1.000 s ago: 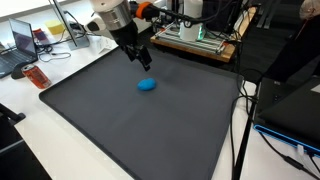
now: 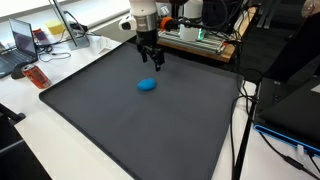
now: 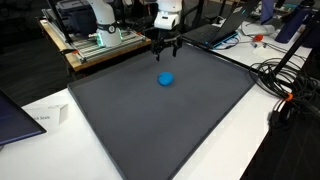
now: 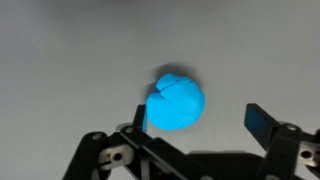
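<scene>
A bright blue, rounded, crumpled-looking object [image 2: 147, 84] rests on the dark grey mat [image 2: 130, 120]. From the other side it appears as a blue blob [image 3: 165, 78] near the mat's robot end. My gripper [image 2: 151, 60] hangs above the mat, just behind the blue object in the first exterior view and apart from it. In the wrist view the open fingers [image 4: 262, 124] stand wide, and the blue object [image 4: 175, 102] lies ahead of them, nearer the left finger. Nothing is between the fingertips.
A red can [image 2: 36, 76] and a laptop [image 2: 22, 40] stand beyond the mat's left edge. Cables [image 3: 285, 75] run along one side of the mat. Most of the mat is bare.
The arm has come lower and shifted a little to the right in the first exterior view, bringing the gripper down toward the mat. The blue object has not moved.
</scene>
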